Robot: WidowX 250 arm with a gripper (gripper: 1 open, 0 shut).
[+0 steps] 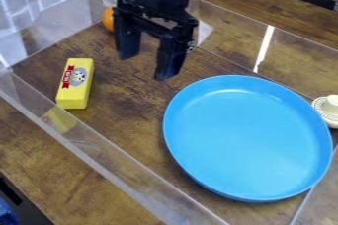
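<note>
My black gripper [148, 46] hangs over the upper middle of the wooden surface, open, its two fingers apart with nothing visible between them. To its lower left lies a yellow box [75, 86] with a small printed label. To its lower right is a large blue plate [247, 136]. An orange object [111, 17] at the back is partly hidden behind the gripper.
A white round object [326, 111] sits at the right edge. Clear plastic walls run along the left and front. Bare wood shows at the back right and around the yellow box.
</note>
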